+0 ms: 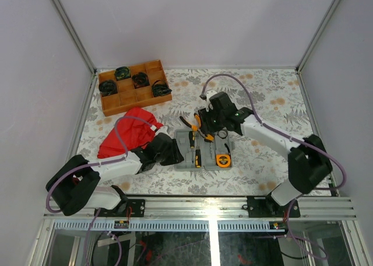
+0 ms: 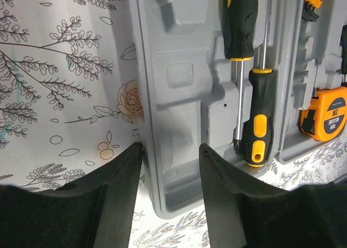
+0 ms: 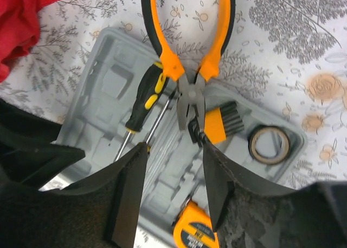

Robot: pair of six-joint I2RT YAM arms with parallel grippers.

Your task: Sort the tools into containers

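Observation:
A grey toolbox [image 2: 179,74] holds screwdrivers [image 2: 257,112], an orange tape measure [image 2: 323,113] and a black tape roll [image 3: 269,131]. Pliers [image 3: 218,47] lie open across its top rim, orange handles on the table beyond it. My left gripper is part open, fingers low at the box's left wall, the wall between them. My right gripper is open above the box, near the pliers' head, nothing seen held.
A wooden tray [image 1: 130,94] with several dark coiled items stands at back left. A red cloth [image 1: 120,141] lies left of the box. The table's back right is clear.

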